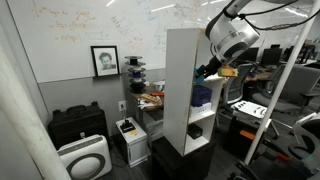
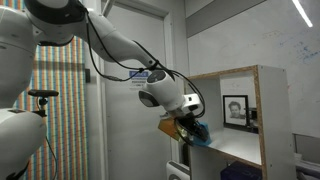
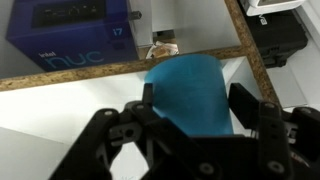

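A smooth blue rounded object (image 3: 188, 90) fills the space between the fingers of my gripper in the wrist view, and the gripper is shut on it. Its lower part is hidden behind the gripper. From the second exterior view, my gripper (image 2: 192, 132) is at the open front of the white shelf unit (image 2: 243, 146), with a bit of the blue object (image 2: 203, 138) showing by the fingers. The first exterior view has the gripper (image 1: 204, 76) at the upper compartment, largely beside the shelf's side panel.
A dark blue Intel NUC box (image 3: 80, 38) sits on a shelf level with a brown edge (image 3: 105, 72). Beyond the shelf stand a white appliance (image 1: 85, 157) and a black case (image 1: 78, 123) on the floor. The shelf's side panel (image 1: 178, 90) is tall and solid.
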